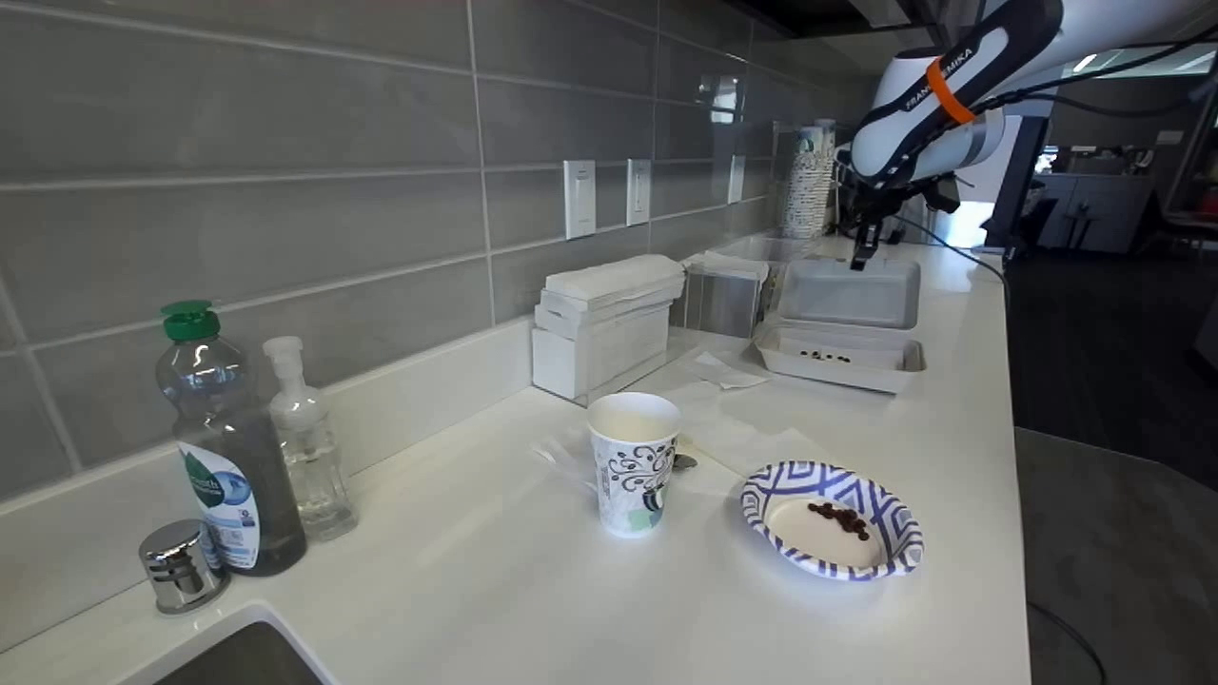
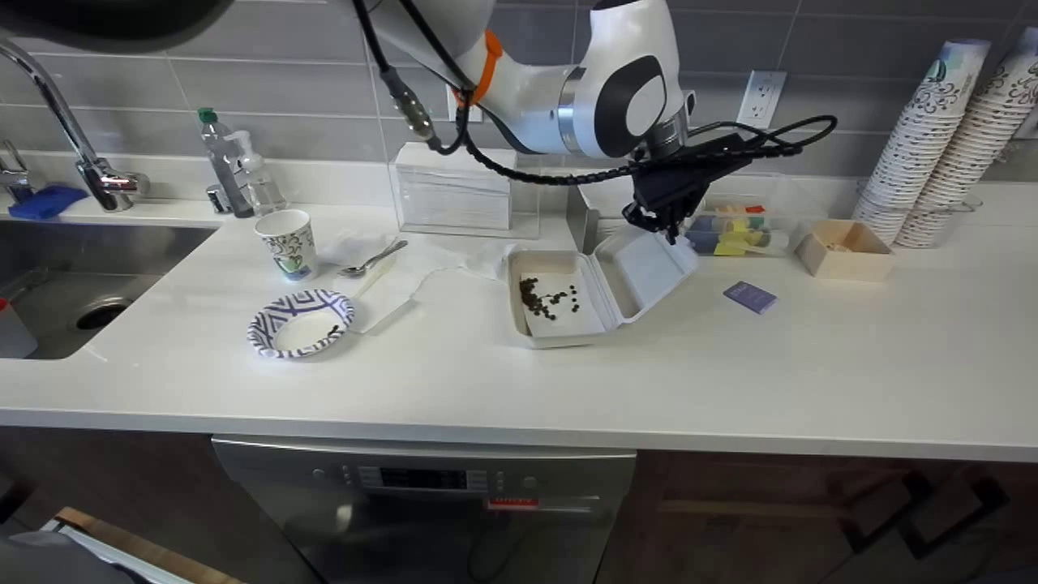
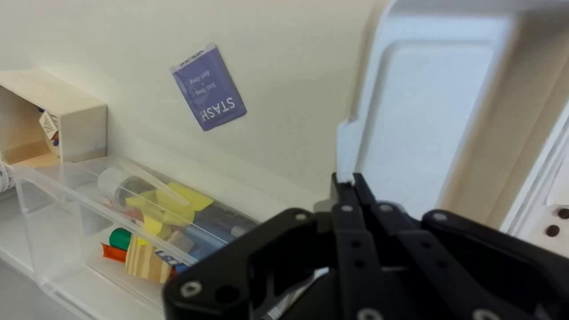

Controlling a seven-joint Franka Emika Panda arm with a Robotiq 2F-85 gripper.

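The white hinged takeout container [image 2: 569,336] stands on the counter, with its lid [image 2: 642,277] swung back and tilted up. Dark beans lie scattered in its base [image 1: 824,356]. My gripper is shut, with its fingertips together at the lid's edge in the wrist view; the lid's thin white tab shows between them. They touch the lid. From the side, the gripper [image 2: 669,235] hangs by the lid's upper back part. A blue-patterned paper bowl [image 1: 788,554] holds a small heap of dark beans [image 1: 839,519].
A purple tea packet [image 3: 210,88] lies behind the lid. Along the wall stand a clear bin [image 2: 744,234] of odds and ends, a wooden box [image 2: 842,251] and stacked cups [image 2: 924,126]. A cup [image 1: 634,462] sits near the bowl. The counter's front is clear.
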